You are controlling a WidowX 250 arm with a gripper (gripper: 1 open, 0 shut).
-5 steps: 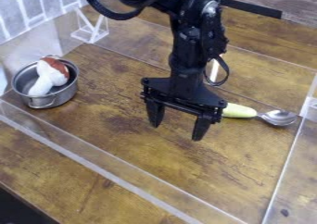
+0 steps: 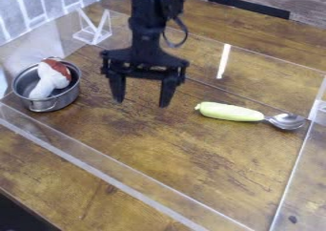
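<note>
My black gripper [image 2: 141, 90] hangs over the upper middle of the wooden table, blurred, with its fingers spread apart and nothing visible between them. To its left a steel pot [image 2: 46, 99] holds white and red-brown objects [image 2: 52, 76]. To its right lie a pale green corn-like object [image 2: 228, 112] and, touching or near its right end, a metal spoon [image 2: 285, 121].
Clear plastic walls border the table [image 2: 152, 168] at the left and right. A white frame-like item [image 2: 93, 29] stands at the back left. The front middle of the table is bare.
My gripper has moved left and a little back, toward the pot, uncovering the pale green object. The pot and spoon have not moved.
</note>
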